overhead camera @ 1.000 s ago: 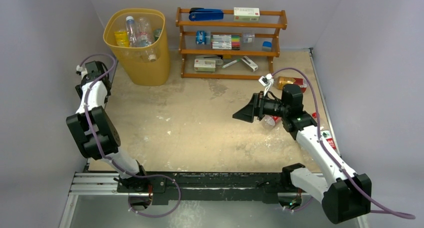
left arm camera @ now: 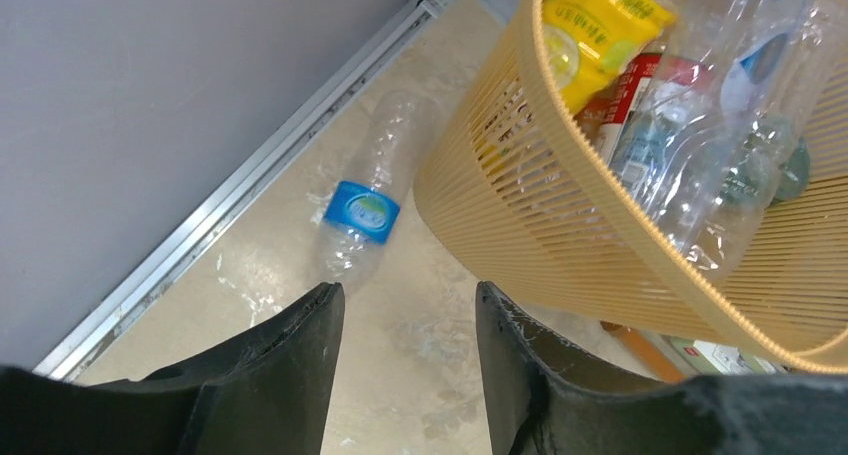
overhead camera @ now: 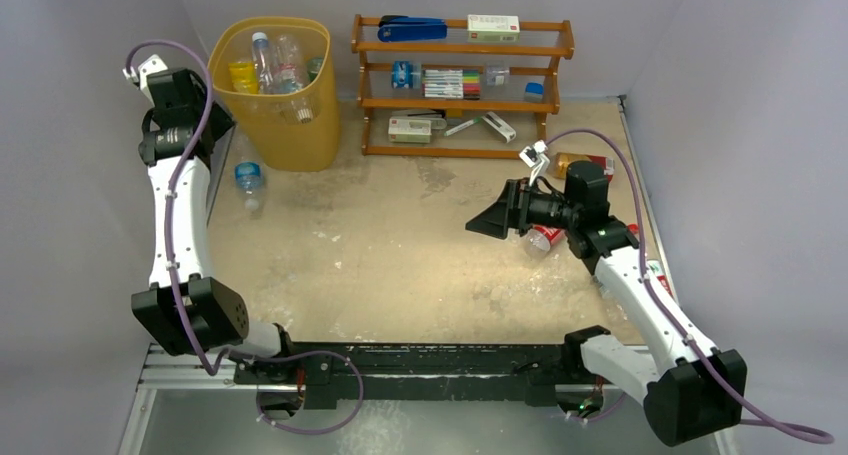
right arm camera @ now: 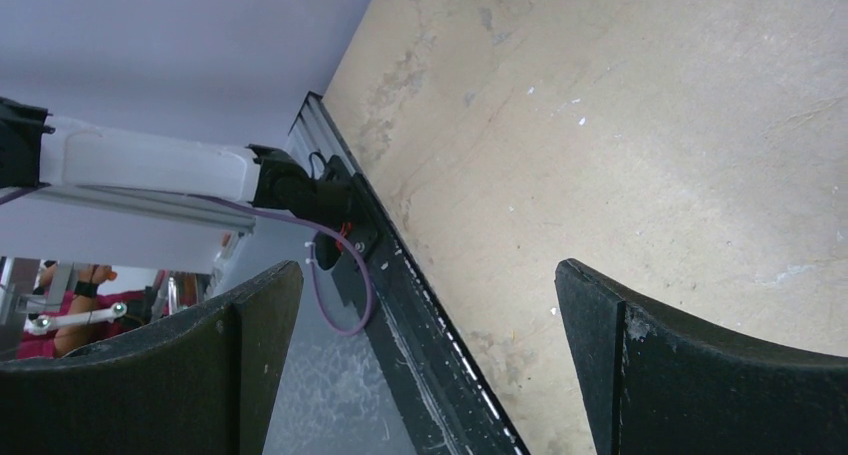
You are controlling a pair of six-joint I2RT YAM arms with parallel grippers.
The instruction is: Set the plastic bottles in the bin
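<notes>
My left gripper is open, empty, beside the yellow bin [overhead camera: 300, 140]. In the left wrist view a clear bottle with a blue label [left arm camera: 362, 210] lies on the floor between wall and bin, beyond the fingertips. The bin holds several bottles and a yellow package [left arm camera: 600, 30]. My right gripper [overhead camera: 488, 220] stands open and empty over the right half; a red-labelled bottle [overhead camera: 543, 238] lies partly under it. An orange bottle [overhead camera: 580, 165] lies at the back right; another bottle [overhead camera: 655, 275] at the right edge is partly hidden by the arm.
A wooden three-tier rack [overhead camera: 460, 153] with boxes, pens and small items stands at the back. The middle of the floor [overhead camera: 390, 245] is clear. Walls close in on left, back and right.
My left arm has risen and moved toward the back beside the bin, and the blue-labelled bottle has come to lie on floor that was bare in the top view. The right arm is nearly unchanged.
</notes>
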